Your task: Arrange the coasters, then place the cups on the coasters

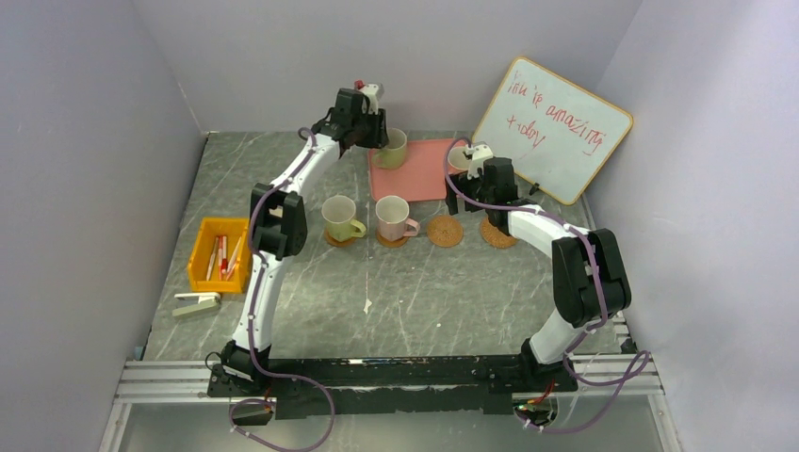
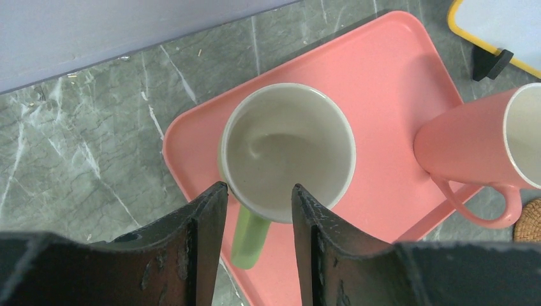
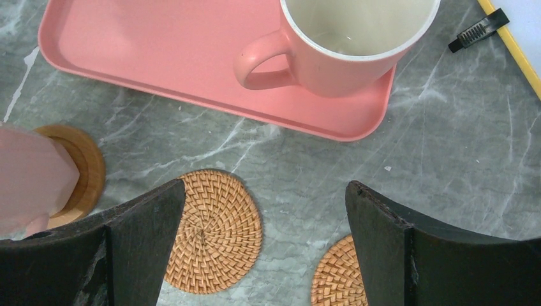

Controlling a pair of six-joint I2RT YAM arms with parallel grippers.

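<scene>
In the top view a green cup stands at the left end of the pink tray. My left gripper is at this cup, its fingers apart on either side of the green handle, with gaps showing. A pink cup is at the tray's right end, its handle toward the left. My right gripper is open and empty above the table, near two woven coasters. Another green cup and another pink cup stand on round coasters in front of the tray.
A whiteboard leans at the back right, close to the right arm. At the left are an orange pen box and a stapler-like item. The table's front middle is clear.
</scene>
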